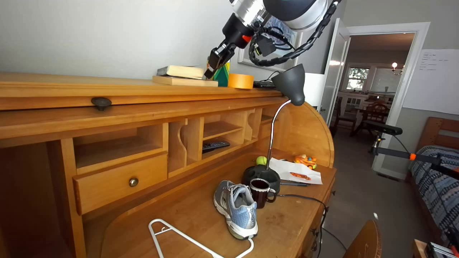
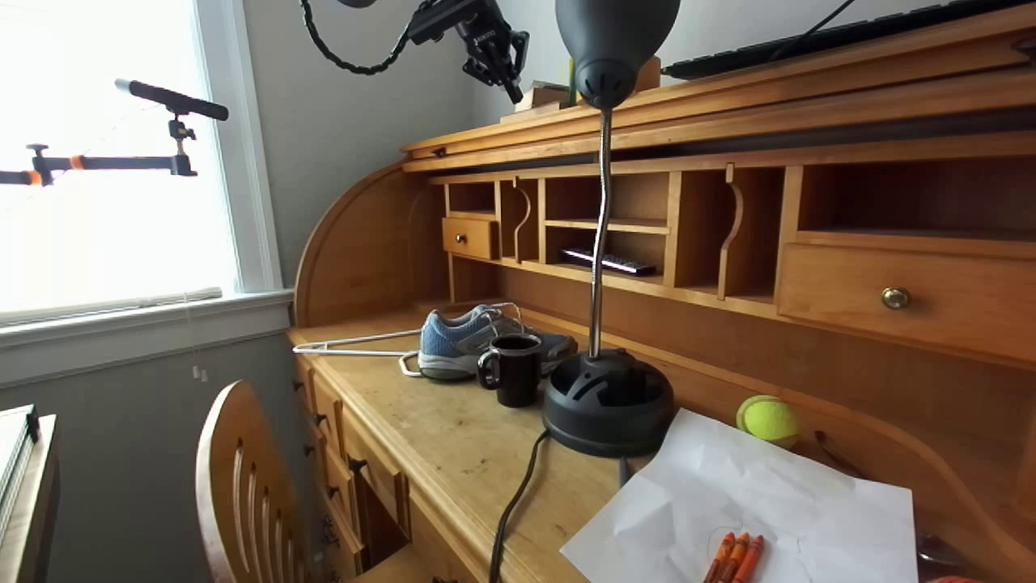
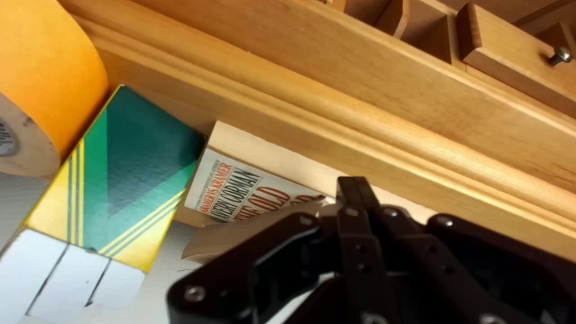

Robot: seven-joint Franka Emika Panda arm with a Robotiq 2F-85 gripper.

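My gripper [image 1: 208, 75] is over the top of the roll-top desk, its fingers together and nothing showing between them. In the wrist view the gripper covers part of two stacked books; the lower one [image 3: 243, 189] shows red and black lettering. Close to the books stands a green and yellow crayon box [image 3: 135, 173], upright with its white flaps [image 3: 81, 275] toward the camera. Beside the box is a roll of orange tape [image 3: 48, 70]. Whether the fingertips touch the upper book [image 1: 183, 71] cannot be told.
A black lamp [image 1: 292, 84] rises close to the desktop's right part. Below, the writing surface holds a shoe [image 1: 237, 208], a dark mug [image 1: 260, 193], a white hanger [image 1: 185, 235], a tennis ball [image 2: 768, 419] and paper with orange crayons [image 2: 735, 559].
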